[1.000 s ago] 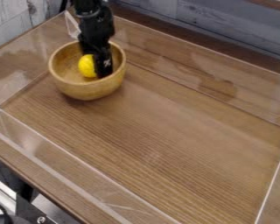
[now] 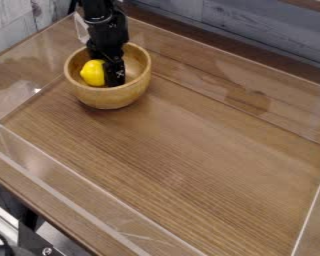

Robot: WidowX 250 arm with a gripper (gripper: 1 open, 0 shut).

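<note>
A light wooden bowl [image 2: 120,98] sits on the wooden tabletop at the upper left. A yellow object [image 2: 92,73] lies in its left part. The black arm reaches down from the top into the bowl, and the gripper [image 2: 107,70] is at the yellow object's right side. Whether the fingers grip it or are apart cannot be made out.
The wooden table [image 2: 190,175] is bare across the middle, right and front. Grey walls border it at the back and left.
Compared with a second ago, the bowl sits slightly further right, the yellow object and gripper slightly further left.
</note>
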